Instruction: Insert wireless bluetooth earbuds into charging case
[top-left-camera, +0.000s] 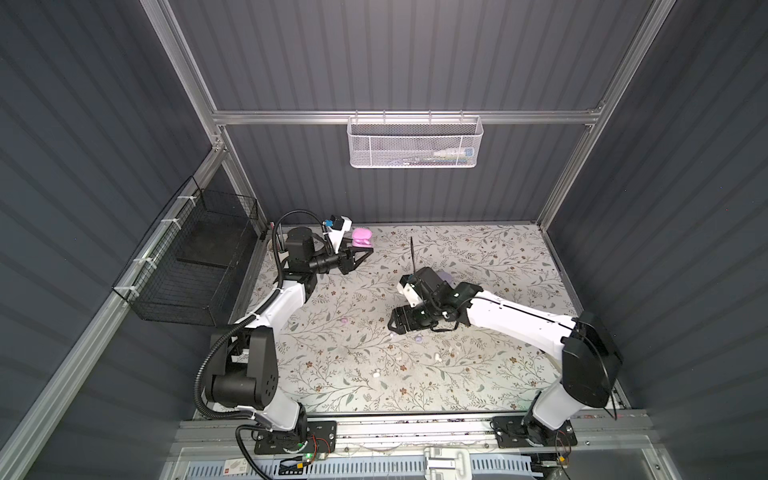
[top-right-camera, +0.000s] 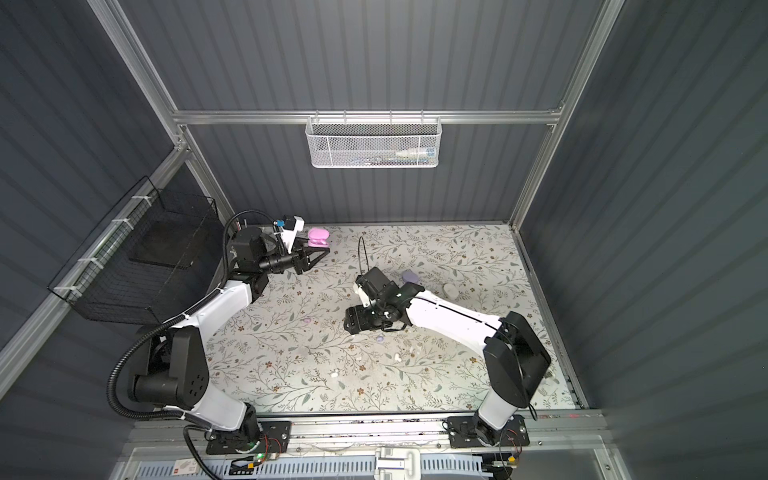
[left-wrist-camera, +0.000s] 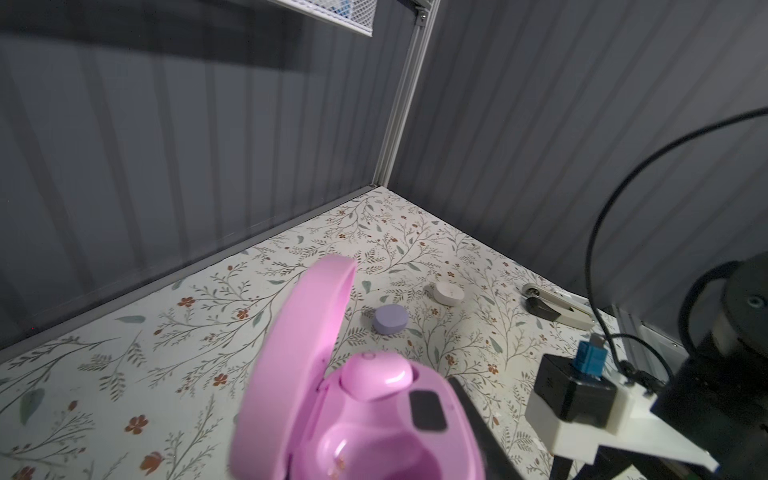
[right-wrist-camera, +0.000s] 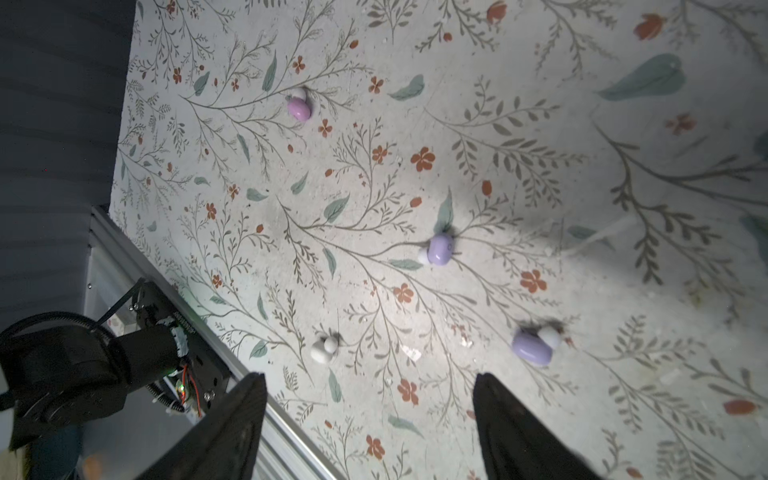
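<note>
My left gripper (top-left-camera: 360, 249) holds a pink charging case (left-wrist-camera: 400, 424), lid up, at the back left, with a pink earbud (left-wrist-camera: 376, 372) in one pocket; the other pocket looks empty. My right gripper is open, low over the middle of the table. Below it, in the right wrist view, lie small earbuds: pink (right-wrist-camera: 299, 109), purple (right-wrist-camera: 439, 249), another purple (right-wrist-camera: 531, 346) and white (right-wrist-camera: 324, 350).
A purple case (left-wrist-camera: 390, 318) and a white case (left-wrist-camera: 448, 293) sit at the back right. Stapler-like items (left-wrist-camera: 557, 308) lie by the right wall. A wire basket (top-left-camera: 192, 264) hangs at left.
</note>
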